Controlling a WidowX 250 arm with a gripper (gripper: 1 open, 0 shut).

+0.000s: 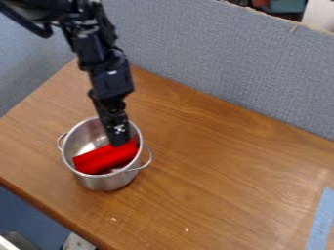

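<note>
A steel pot (131, 171) with two handles stands on the wooden table at the left. A red object (96, 161) lies inside it, long and thick. My gripper (115, 137) hangs down into the pot from above, its tip at the back part of the red object. Its fingers are dark and small in the view; their grip is not clear by eye, and nothing shows lifted in them.
The wooden table (229, 176) is bare to the right of the pot. A grey padded wall (222, 49) runs along the back. A light blue strip (319, 220) lies at the right edge.
</note>
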